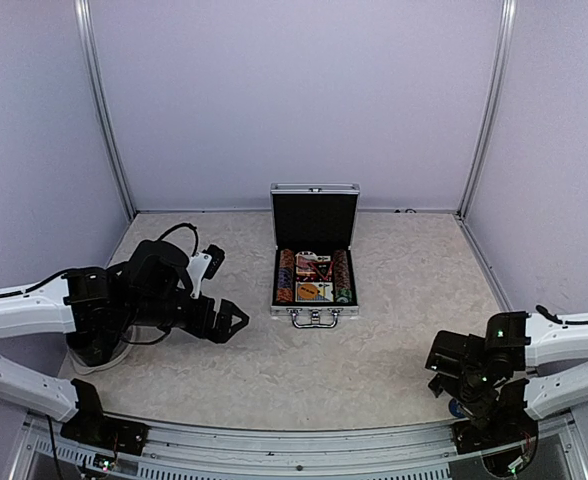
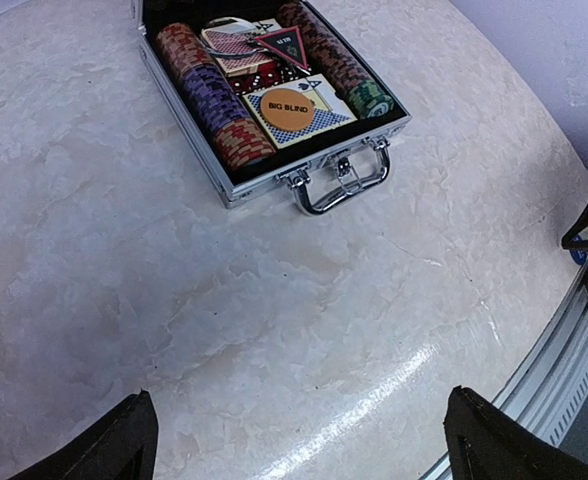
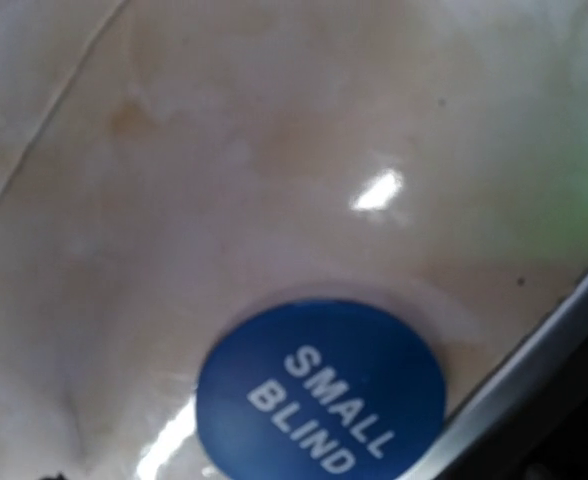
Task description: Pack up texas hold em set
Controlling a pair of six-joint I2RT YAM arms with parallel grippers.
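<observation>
The open silver case [image 1: 314, 311] stands at the back middle, holding chip rows [image 2: 214, 110], card decks [image 2: 319, 105], red dice and an orange Big Blind marker [image 2: 287, 109]. My left gripper [image 1: 229, 320] hangs open and empty over the table, left of the case. At the front right, a blue Small Blind marker [image 3: 319, 390] lies flat beside the table's metal edge. My right gripper [image 1: 454, 390] is low over that marker, mostly covering it in the top view; its fingers are hard to make out.
The tabletop [image 1: 374, 370] is clear between the arms and around the case. A metal rail [image 1: 299, 440] runs along the front edge, and walls enclose the back and sides.
</observation>
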